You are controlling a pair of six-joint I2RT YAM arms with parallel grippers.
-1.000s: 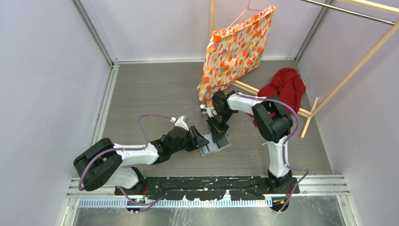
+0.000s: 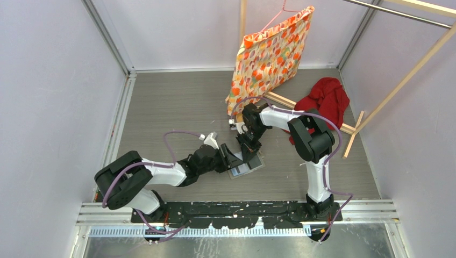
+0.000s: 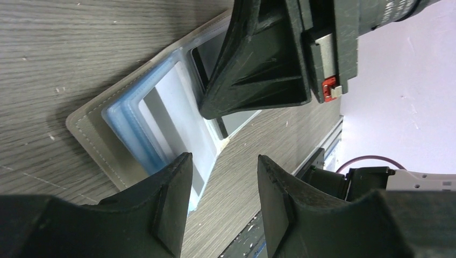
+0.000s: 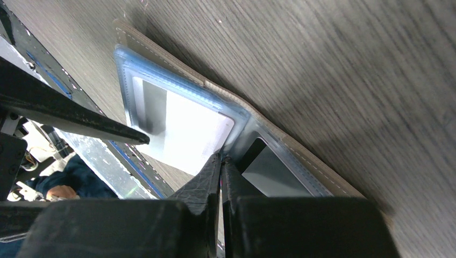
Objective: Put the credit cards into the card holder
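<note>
The card holder lies spread on the floor under both grippers, a grey-beige case with clear, blue-edged pockets. A white card with a grey stripe is in one pocket, its edge near the pocket's inner side. Through the other pocket shows a grey card with a black band. My right gripper is shut, its tips down at the white card's inner edge; what lies between them is hidden. Part open, my left gripper has one fingertip over the white card's pocket, nothing visible between its fingers.
Both grippers are close together over the holder. Behind the right arm hang a patterned cloth and, on the floor, a red cloth by a wooden frame. Bare floor spreads to the left.
My left arm has shifted a little to the right, its elbow and forearm nearer the middle, while its gripper stays by the holder. The right arm and the holder look unmoved.
</note>
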